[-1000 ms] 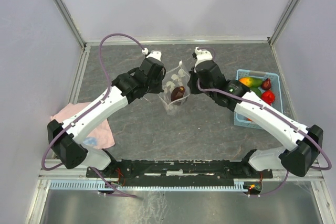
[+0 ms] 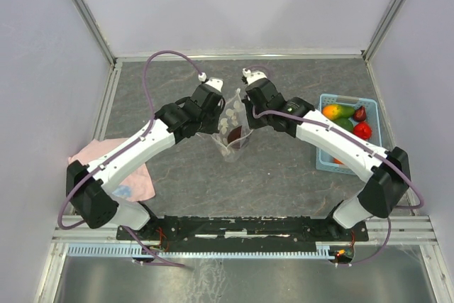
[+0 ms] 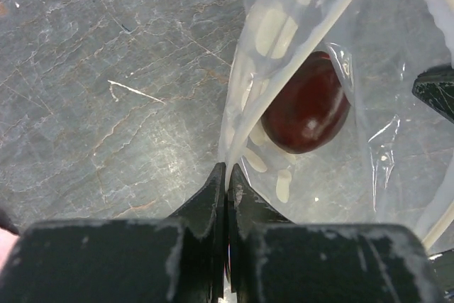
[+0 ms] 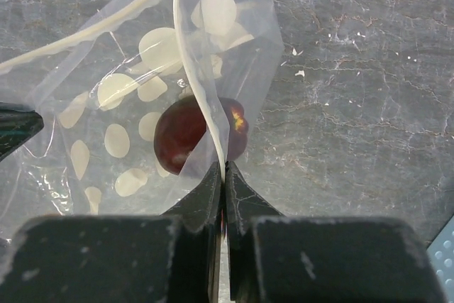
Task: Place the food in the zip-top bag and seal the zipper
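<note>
A clear zip top bag (image 2: 228,120) with pale round spots is held up between my two grippers, its mouth spread. Inside it lies a dark reddish-brown food item, which also shows through the film in the right wrist view (image 4: 186,133). My left gripper is shut on one edge of the bag's mouth. Opposite, my right gripper is shut on the other edge, the thin rim running in between its fingertips. In the top view both grippers partly cover the bag's sides.
At the right stands a blue basket (image 2: 320,140) holding several colourful food items. A pink cloth or bag (image 2: 142,181) lies flat at the left. Bare grey table (image 2: 213,196) is clear in front of the bag.
My right gripper has moved left, closer to the left one, and the bag's mouth has become narrower. The left gripper has shifted only slightly.
</note>
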